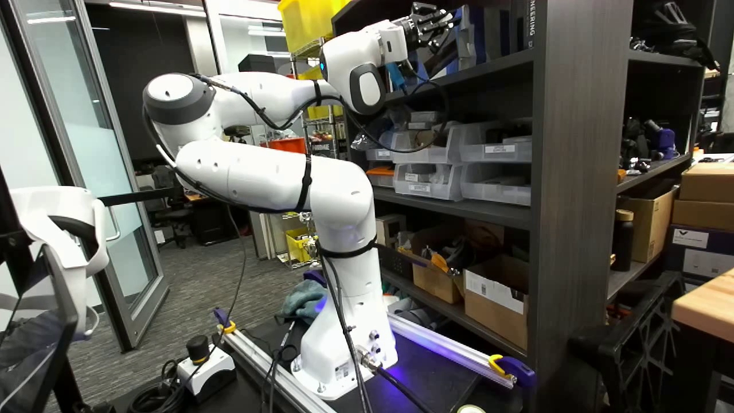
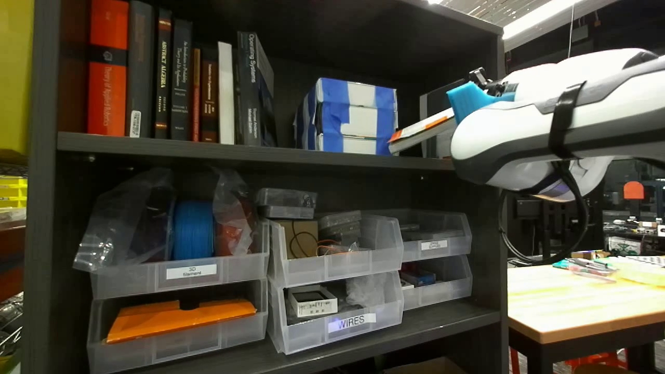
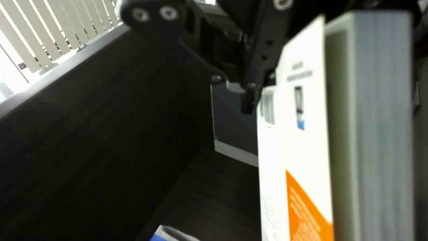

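A thick book [image 2: 424, 132] with a white and orange cover is held at a tilt over the right end of the top shelf. In the wrist view, the book's cover [image 3: 299, 132] and page edges fill the right side. My gripper [image 1: 444, 26] is shut on it at the shelf's upper level. One dark finger [image 3: 249, 100] lies along the cover side; the other is hidden behind the book. The blue fitting and the arm cover most of the gripper in exterior view 2.
Blue-and-white boxes [image 2: 355, 118] sit left of the held book, and a row of upright books [image 2: 177, 75] stands farther left. A grey upright item [image 3: 234, 120] is behind the gripper, near the shelf's side wall. Clear bins [image 2: 336, 249] fill the shelf below.
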